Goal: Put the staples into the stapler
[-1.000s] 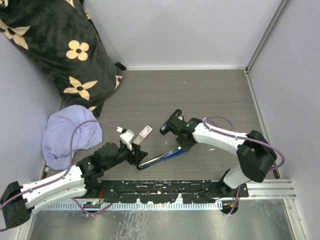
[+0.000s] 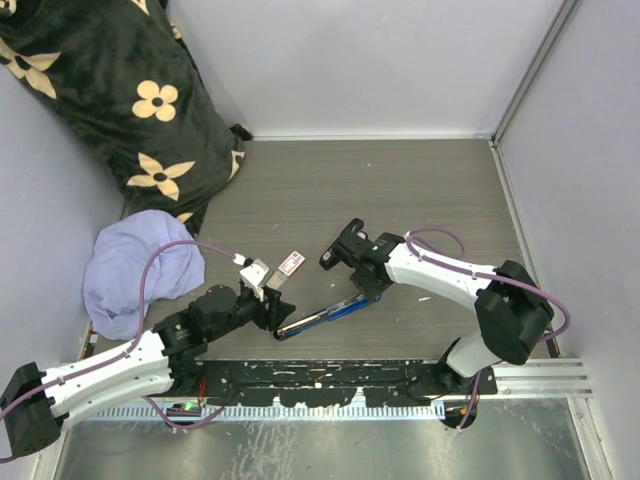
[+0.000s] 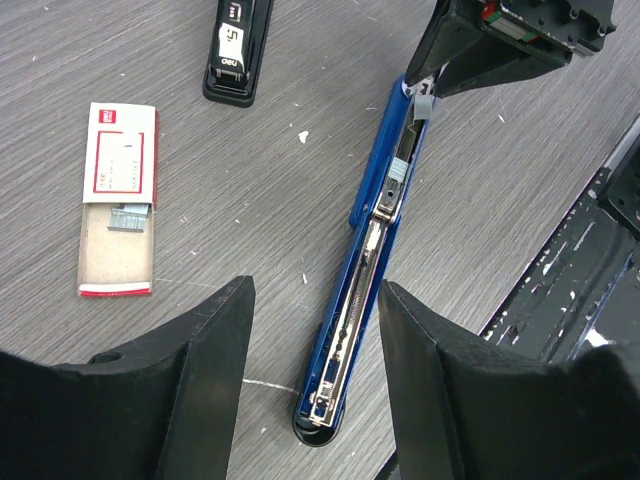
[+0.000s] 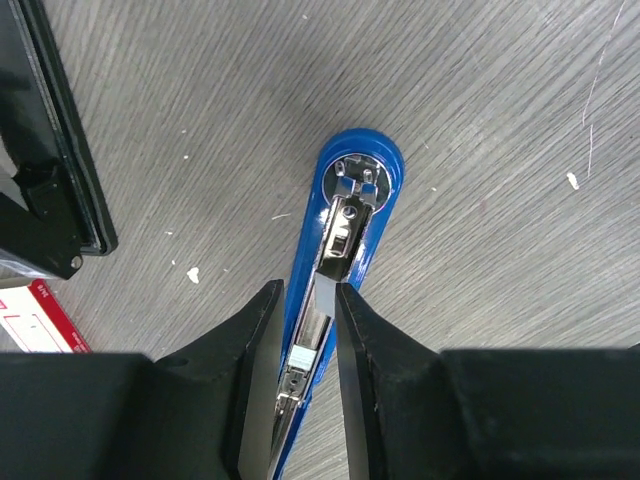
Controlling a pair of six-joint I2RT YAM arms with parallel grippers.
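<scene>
The blue stapler (image 2: 345, 308) lies opened out, its metal channel showing. A short silvery staple strip (image 4: 326, 294) sits tilted over the channel, against the right-hand finger (image 4: 350, 330) of my right gripper. That gripper is slightly open, with a gap between the strip and its other finger. In the left wrist view the strip (image 3: 423, 106) appears just below the right fingertips, not lying flat in the channel. A second pale piece (image 3: 398, 169) sits farther along the channel. My left gripper stands wide open and empty above the stapler's near arm.
A half-open staple box (image 3: 120, 165), with a few strips (image 3: 128, 218) inside, lies left of the stapler. Beyond it is a black stapler (image 3: 232, 85). A purple cloth (image 2: 140, 270) is heaped at the left. Toward the back, the table (image 2: 380, 180) is bare.
</scene>
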